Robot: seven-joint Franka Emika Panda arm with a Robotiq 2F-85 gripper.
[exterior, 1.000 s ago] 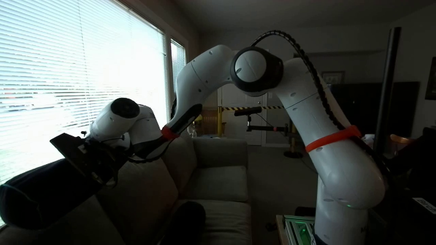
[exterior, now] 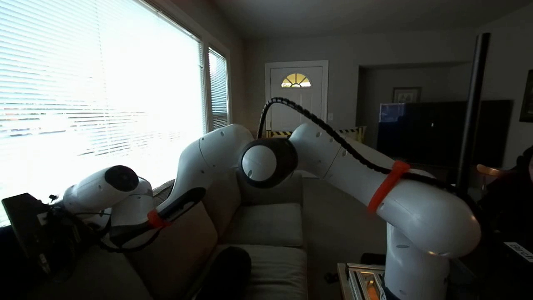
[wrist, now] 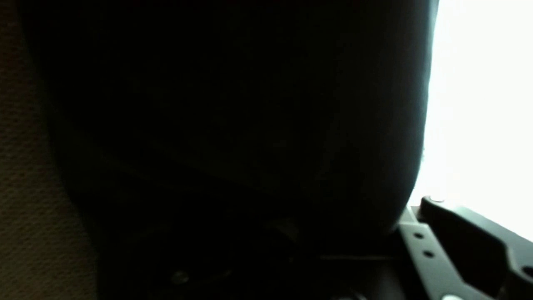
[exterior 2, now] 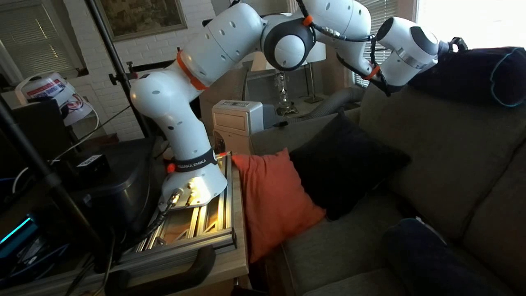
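Observation:
A dark bolster cushion (exterior 2: 476, 78) with teal piping lies along the top of the sofa back (exterior 2: 434, 128) in exterior view 2. My gripper (exterior 2: 446, 47) is at its near end, close against the cushion and partly hidden by it. In the wrist view the same dark cushion (wrist: 250, 110) fills most of the picture, right up against the hand. My fingers are lost in the shadow there; the gripper is shut, and whether it pinches any of the fabric does not show. In exterior view 1 the hand is at the far left, dark and unclear.
Behind the hand is a bright window (exterior: 125, 85) with blinds. An orange pillow (exterior 2: 276, 202) and a black pillow (exterior 2: 340, 163) rest on the sofa beside the robot's base. Another dark cushion (exterior 2: 434, 256) lies on the seat. The sofa's far seats (exterior: 270, 225) are clear.
My arm has stretched lower and farther left in exterior view 1. The dark bolster, earlier clearly visible beside the hand at lower left, can no longer be made out there.

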